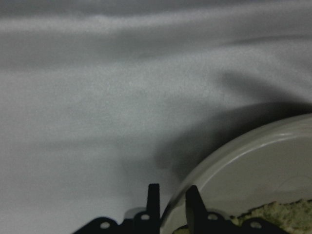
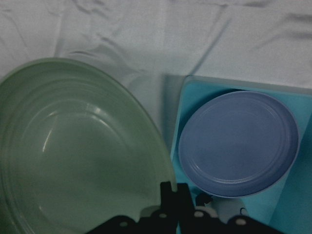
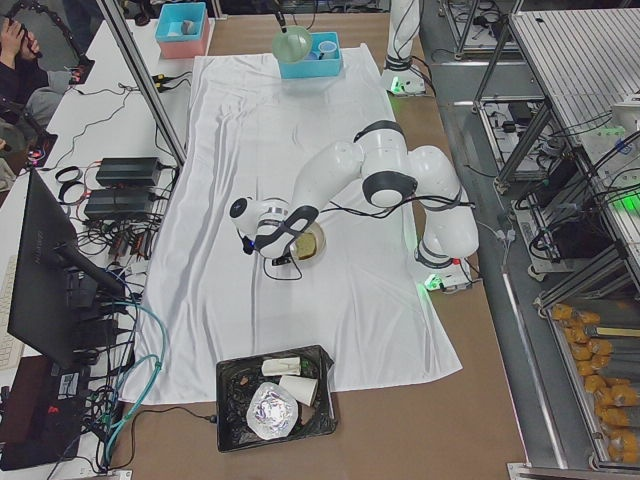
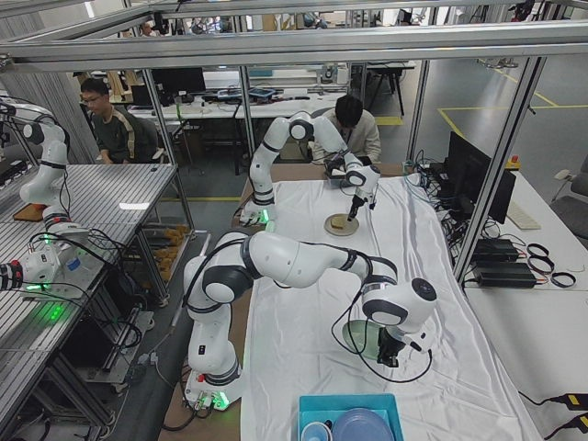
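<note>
A green plate (image 2: 78, 136) (image 3: 291, 44) is raised beside the blue bin at the far end of the cloth, its rim between the fingers of my right gripper, which is shut on it. A cream plate (image 1: 258, 161) (image 4: 341, 228) with a brownish-green flat piece (image 1: 287, 214) lies mid-cloth. My left gripper is low over its rim; from the wrist view I cannot tell whether it grips the rim or only straddles it.
The blue bin (image 2: 297, 97) holds a blue plate (image 2: 238, 141) and a cup. A black tray (image 3: 230, 420) with foil and white items sits at the near end. Much of the white cloth is clear.
</note>
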